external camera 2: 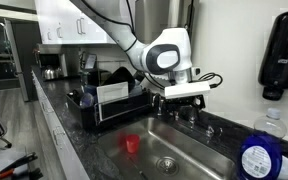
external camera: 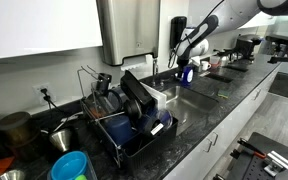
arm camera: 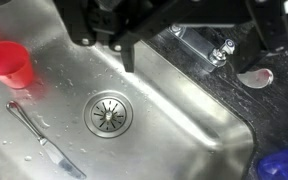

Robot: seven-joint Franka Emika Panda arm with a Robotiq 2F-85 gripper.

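My gripper hangs over the metal sink (arm camera: 59, 150), its fingers apart and nothing between them. In exterior view 2 the white arm (external camera 2: 169, 52) reaches across the back of the sink, with the gripper (external camera 2: 181, 107) high above its floor. A red cup (arm camera: 8, 64) stands in the basin on the left of the wrist view. Beside it lies a metal butter knife (arm camera: 46, 140), near the round drain (arm camera: 108, 114). The cup (external camera 2: 133, 144) also shows in exterior view 2.
The faucet (arm camera: 219, 52) rises behind the sink, close below the gripper. A clear bottle with blue liquid (external camera 2: 258, 150) stands at the sink's right end. A black dish rack (external camera: 149, 140) full of dishes occupies the counter on the other side.
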